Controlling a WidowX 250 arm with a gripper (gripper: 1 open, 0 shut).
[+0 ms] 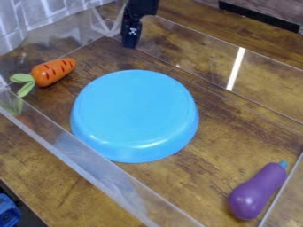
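Observation:
A dark gripper (133, 31) is at the top centre, near the back of the clear-walled area, small and dark, so its fingers are hard to read. A light blue upturned bowl or lid (134, 115) lies in the middle. An orange toy carrot (55, 71) with green leaves lies at the left, and a purple toy eggplant (254, 193) lies at the bottom right. The gripper is apart from all three.
Transparent walls (106, 177) edge the wooden surface (213, 151). A blue object (6, 213) sits outside at the lower left. Bare wood lies right of the blue bowl.

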